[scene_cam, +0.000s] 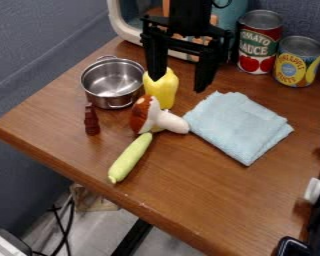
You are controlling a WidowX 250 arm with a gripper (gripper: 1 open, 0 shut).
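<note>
My black gripper (179, 68) hangs open above the middle of the table, its two fingers apart over a yellow pepper (162, 88), with nothing visibly held. The pepper stands just behind a red and white toy (156, 117). A pale green corn or zucchini-like piece (129, 158) lies nearer the front edge. A small brown bottle-like item (92, 120) stands left of these, in front of a steel pot (113, 92). A folded light blue cloth (242, 126) lies to the right.
A tomato sauce can (258, 45) and a yellow can (296, 65) stand at the back right, near a teal and white object behind the arm. A dark appliance with white knobs sits at the right edge. The front right of the wooden table (230, 205) is clear.
</note>
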